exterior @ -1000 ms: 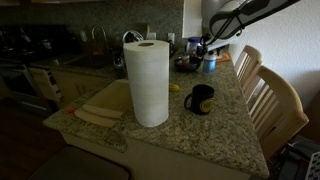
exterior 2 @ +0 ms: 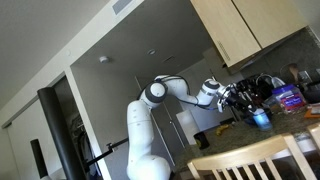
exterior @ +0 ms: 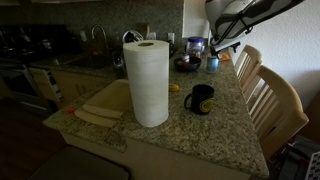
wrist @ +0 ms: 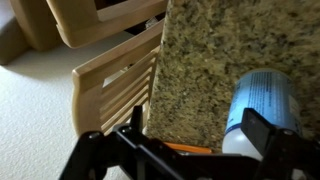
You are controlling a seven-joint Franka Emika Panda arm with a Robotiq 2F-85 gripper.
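Observation:
A blue and white cylindrical container [wrist: 262, 100] lies at the right of the wrist view, its lower part overlapped by a dark finger. My gripper is open, its two fingers well apart, with granite between them. The container sits nearer the right finger, and whether they touch I cannot tell. From exterior view 1, the blue container [exterior: 212, 63] is at the counter's far end, with my gripper just above it to the right. Exterior view 2 has the blue container [exterior 2: 262, 119] beside the dark gripper [exterior 2: 238, 100].
An orange-edged item [wrist: 190, 149] lies to the left of the container's lower end in the wrist view. Wooden chairs [exterior: 272, 105] line the counter's right side. A dark bowl [exterior: 187, 63] and a purple-lidded jar [exterior: 196, 46] stand close by. Nearer are a paper towel roll [exterior: 148, 85] and black mug [exterior: 200, 99].
My gripper has shifted to the right at the counter's far end, away from the bowl and jar. The paper towel roll and mug have stayed put.

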